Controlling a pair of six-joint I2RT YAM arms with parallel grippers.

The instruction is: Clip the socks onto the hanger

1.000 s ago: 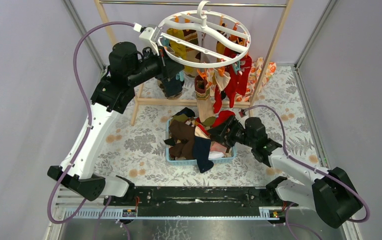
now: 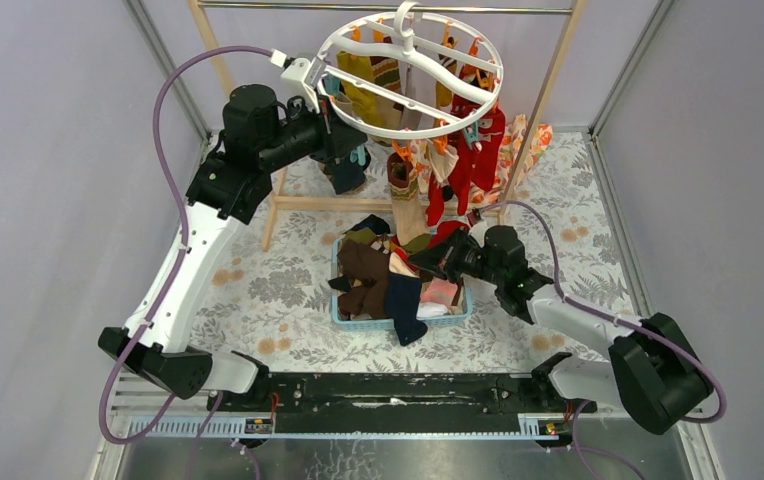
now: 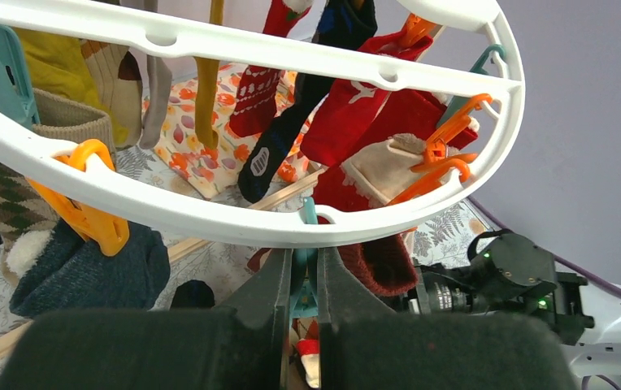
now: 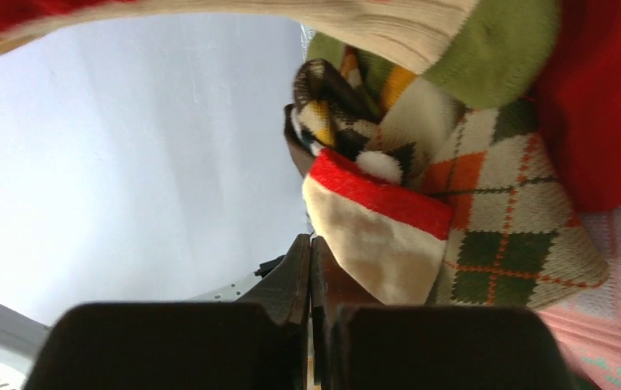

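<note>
Socks hang by orange and teal clips from the round white hanger [image 2: 413,133]. My left gripper, at the hanger's rim, is shut on a teal clip [image 3: 303,305] below the ring. A cream sock with a red band [image 4: 380,231] lies in the sock pile. Over that pile, my right gripper is shut, with its fingertips in front of the cream sock; no cloth shows clearly between them. Beside that sock is an argyle sock [image 4: 518,236].
The light blue basket [image 2: 366,325] is heaped with socks, and a navy sock [image 2: 405,310] hangs over its front edge. A wooden rack [image 2: 548,95] stands behind the hanger. Patterned floor is clear on both sides of the basket.
The right gripper has shifted a little left over the basket, and its fingers have come together. The left gripper stays at the hanger's rim. Hanging socks sway slightly.
</note>
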